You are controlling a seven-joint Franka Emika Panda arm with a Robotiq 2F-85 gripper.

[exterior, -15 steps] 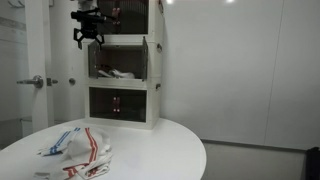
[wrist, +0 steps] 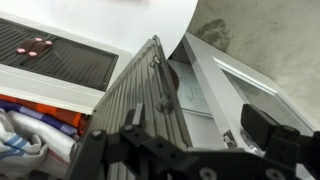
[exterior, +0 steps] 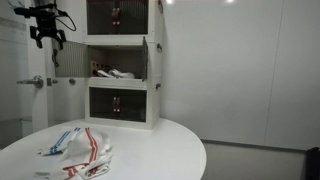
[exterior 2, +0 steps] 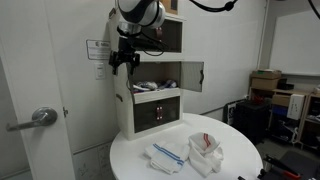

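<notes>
My gripper [exterior: 48,38] is high at the upper left, outside the cabinet [exterior: 125,42], with its fingers open. In the wrist view a ribbed cabinet door [wrist: 145,85] with a small knob lies below and between the spread fingers; whether they touch it cannot be told. The middle compartment [exterior: 118,60] stands open, its left door [exterior: 71,60] swung out to the left and its right door [exterior 2: 188,76] swung outward too. Inside lie folded cloths [exterior 2: 148,86]. On the white table are a blue-striped cloth [exterior 2: 166,155] and a red-striped cloth [exterior 2: 206,152].
The lower compartment doors [exterior: 118,103] and upper doors [exterior: 118,17] are shut. A room door with a lever handle [exterior 2: 44,117] stands at the left. The right side of the round table [exterior: 170,150] is bare. Shelves with boxes [exterior 2: 265,85] stand farther right.
My gripper has moved left and slightly lower, away from the cabinet front. The middle compartment's left door has swung wider to the left. The cloths on the table have not moved.
</notes>
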